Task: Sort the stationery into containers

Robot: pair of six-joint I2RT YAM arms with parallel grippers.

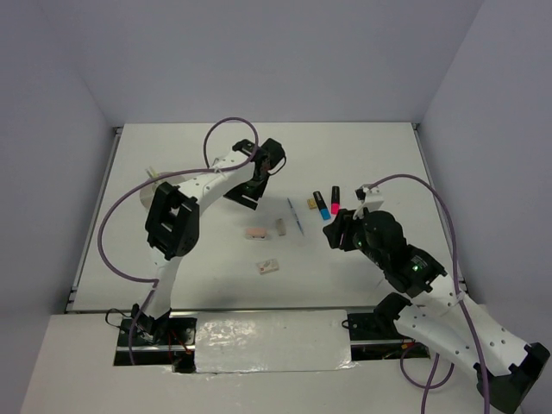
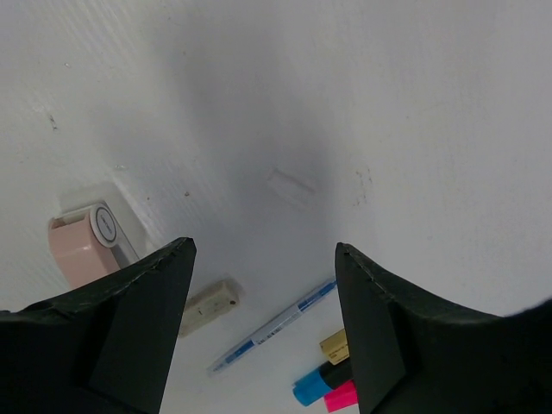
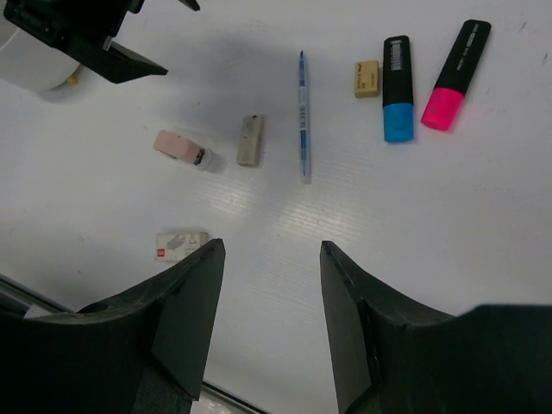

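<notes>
Stationery lies on the white table: a blue pen [image 1: 296, 216], an eraser [image 3: 249, 141], a pink item [image 2: 80, 248], a white block [image 1: 267, 266], a small tan block [image 3: 366, 78], a blue-capped marker [image 3: 398, 88] and a pink-capped marker [image 3: 456, 75]. My left gripper hovers open above the table, behind the pink item and pen, nothing between its fingers. My right gripper is open and empty, raised at the right of the items.
A grey round container [image 1: 152, 191] with green items in it stands at the left, partly behind the left arm. The back right of the table is clear.
</notes>
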